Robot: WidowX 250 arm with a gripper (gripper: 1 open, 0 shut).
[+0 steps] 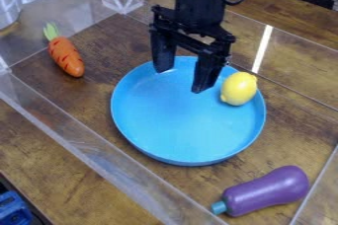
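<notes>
The black gripper (185, 59) hangs open over the back half of a blue plate (185, 125), its fingers pointing down, with nothing seen between them. A yellow, egg-like object (239, 87) rests on the right side of the plate, just right of the gripper's right finger.
An orange toy carrot (63, 53) lies at the left on the wooden surface. A purple toy eggplant (262, 190) lies at the front right. Clear panels or edges run along the left and right. A blue object (14, 209) shows in the bottom left corner.
</notes>
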